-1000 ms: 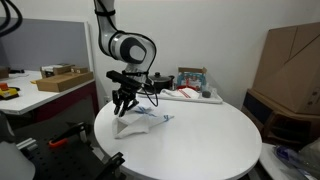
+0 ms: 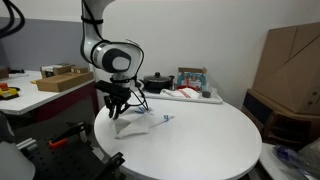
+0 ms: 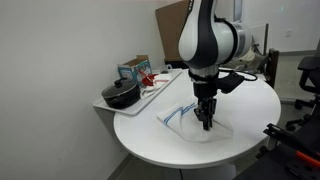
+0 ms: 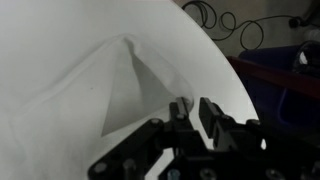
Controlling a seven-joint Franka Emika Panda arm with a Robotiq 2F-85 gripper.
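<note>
A white cloth with blue stripes (image 3: 178, 118) lies loosely spread and folded on the white round table. In the wrist view the cloth (image 4: 75, 100) fills the left side, and one raised fold runs toward my fingertips. My gripper points down at the cloth's edge, its fingers part open with a narrow gap between them. From outside, the gripper (image 2: 115, 114) is low at the cloth's near left edge; in the second exterior view the gripper (image 3: 207, 124) covers part of the cloth. Whether any fabric sits between the fingers is unclear.
A black lidded pot (image 3: 121, 94) stands on a white tray (image 3: 150, 98) at the table's back, with a box (image 3: 140, 70) beyond it. The table's right half (image 2: 205, 130) is bare. The table edge lies close to my gripper.
The arm has come down and moved left in exterior view 1, bringing my gripper lower toward the cloth's near left edge. The cloth lies in much the same place.
</note>
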